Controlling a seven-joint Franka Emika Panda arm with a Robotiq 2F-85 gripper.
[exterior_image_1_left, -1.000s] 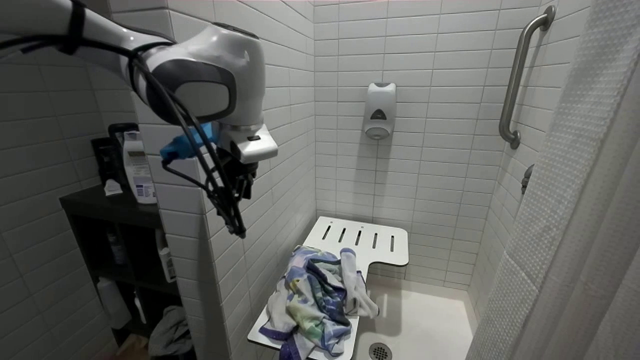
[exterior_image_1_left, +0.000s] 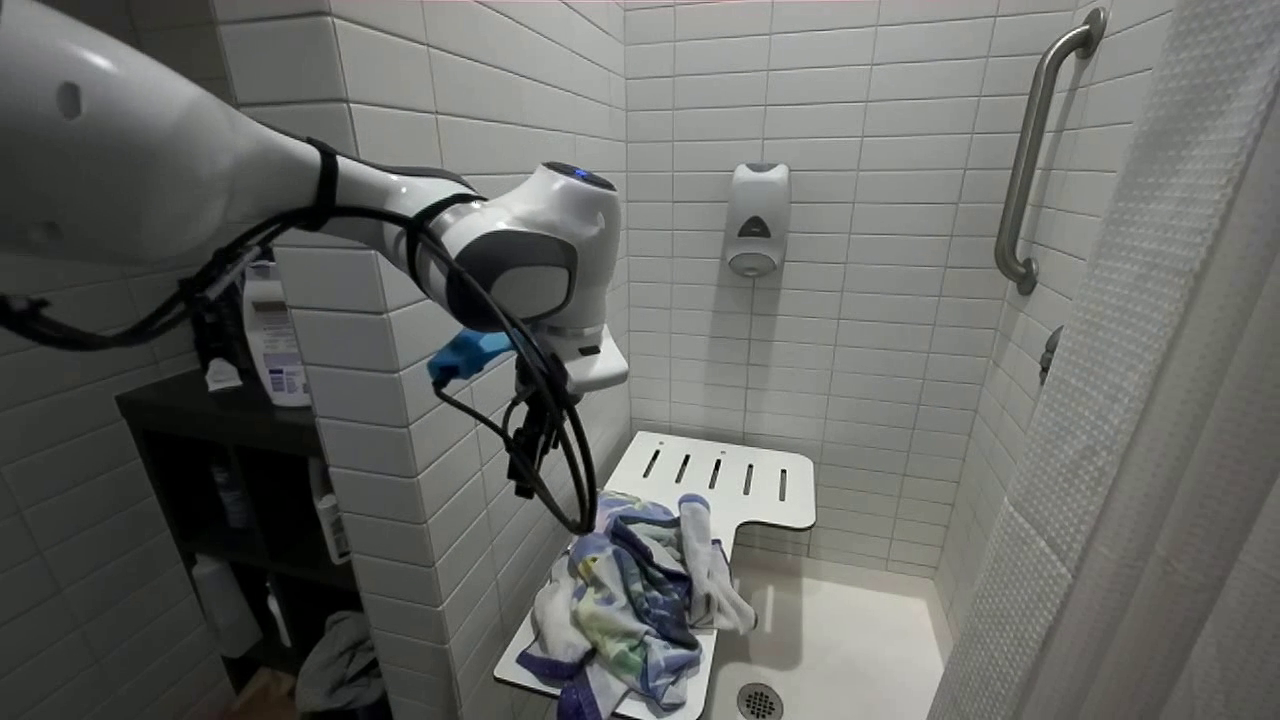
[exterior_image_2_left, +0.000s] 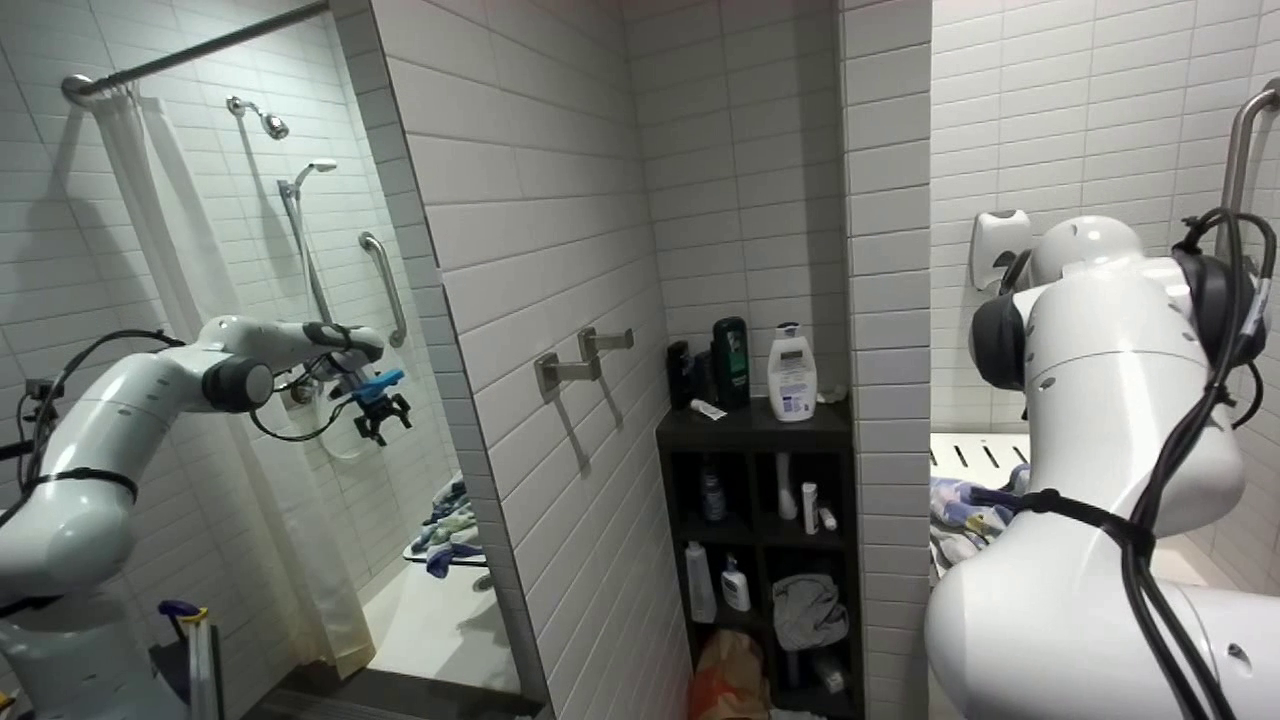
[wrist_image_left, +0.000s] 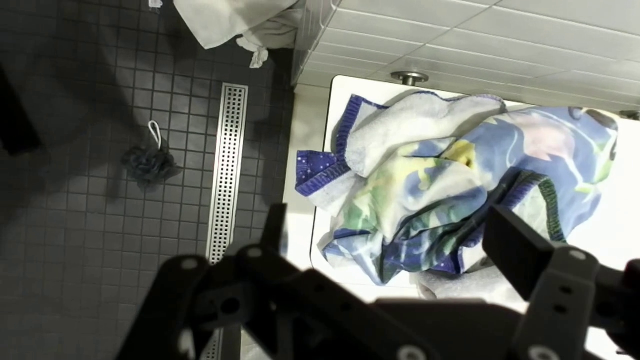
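A crumpled towel with a blue, green and yellow pattern (wrist_image_left: 420, 186) lies in a heap on the white slatted shower seat (exterior_image_1_left: 732, 468). Its pale underside and dark blue hem show in several folds. Above the seat, apart from the cloth, hangs my gripper. Its two black fingers stand wide apart in the wrist view, with no object gripped between them. In exterior view 1 the gripper is partly hidden behind looping black cables. The mirror in exterior view 2 reflects the black fingers spread.
A tiled wall (exterior_image_1_left: 384, 360) stands close beside the arm. A dark shelf with bottles (exterior_image_2_left: 758, 420) is left of that wall. A soap dispenser (exterior_image_1_left: 757, 222), a grab bar (exterior_image_1_left: 1029, 156) and a curtain (exterior_image_1_left: 1116, 420) surround the shower. The white shower floor (exterior_image_1_left: 852, 624) is clear.
The arm has reached farther into the shower, carrying the gripper right and somewhat lower in exterior view 1, closer above the seat. The towel looks unmoved.
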